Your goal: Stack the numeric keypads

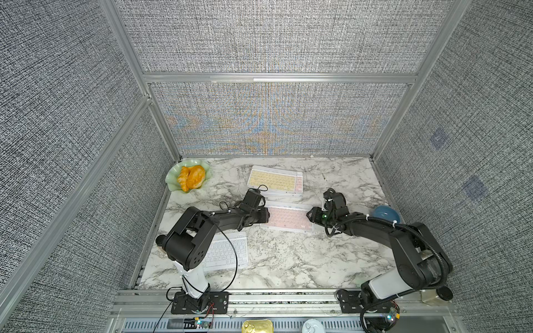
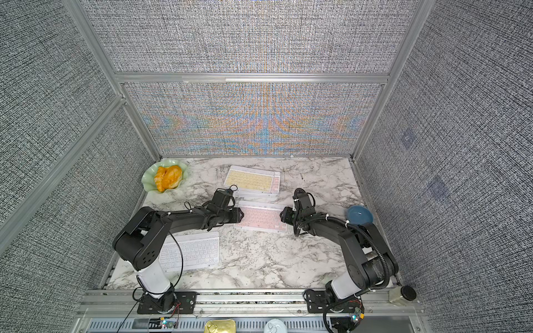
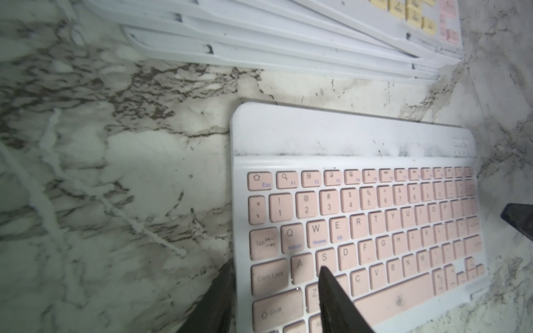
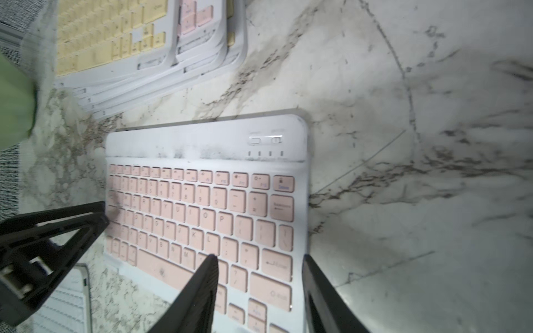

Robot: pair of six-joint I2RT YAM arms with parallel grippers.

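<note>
A pink-keyed white keyboard (image 1: 287, 217) lies at mid-table between my two grippers. At its left end, my left gripper is shut on the keyboard's edge, one finger outside it and the other over the keys. The right gripper stands open at the right end, its fingers on either side of that edge. Behind the pink keyboard is a slightly uneven stack of keyboards (image 3: 277, 52), a yellow-keyed one (image 1: 273, 180) on top. Another white keyboard (image 2: 191, 250) lies flat at the front left, partly under the left arm.
A green bowl (image 1: 171, 180) holding an orange item sits in the back left corner. On the right, a blue bowl (image 2: 359, 214) stands near the right arm. Bare marble (image 1: 299, 258) lies in front of the pink keyboard.
</note>
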